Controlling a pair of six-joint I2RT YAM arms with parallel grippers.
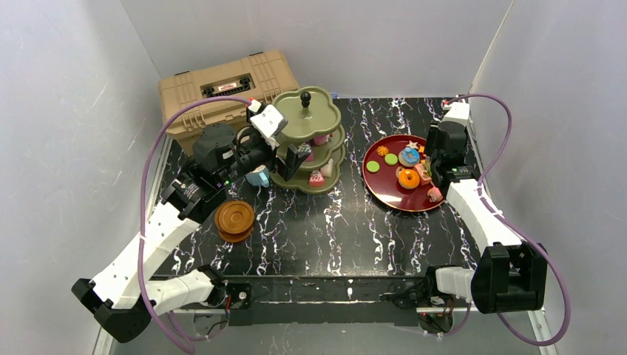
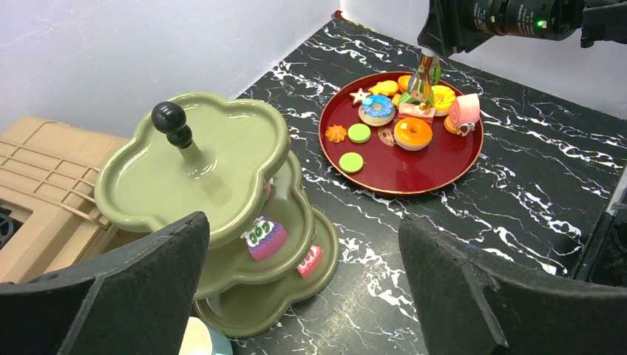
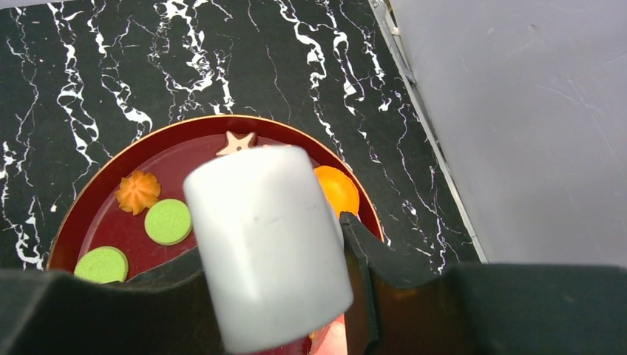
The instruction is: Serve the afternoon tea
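The green three-tier stand (image 1: 310,111) holds toy cakes on its lower tiers. The red tray (image 1: 388,188) holds donuts, green discs (image 2: 350,162), a star (image 3: 235,142) and other treats. My left gripper (image 1: 292,159) is open at the stand's front, nothing between its fingers. My right gripper is over the tray's right part, shut on a white-ended item (image 3: 262,244) that fills much of the right wrist view. In the left wrist view, something slim, amber and green (image 2: 421,83) shows below that gripper; whether it is all one item I cannot tell.
A tan case (image 1: 192,96) stands at back left, a light blue cup (image 1: 258,177) beside the stand, wooden coasters (image 1: 235,218) at front left. The worktop between stand and tray and the front middle are clear. Walls close in the sides and back.
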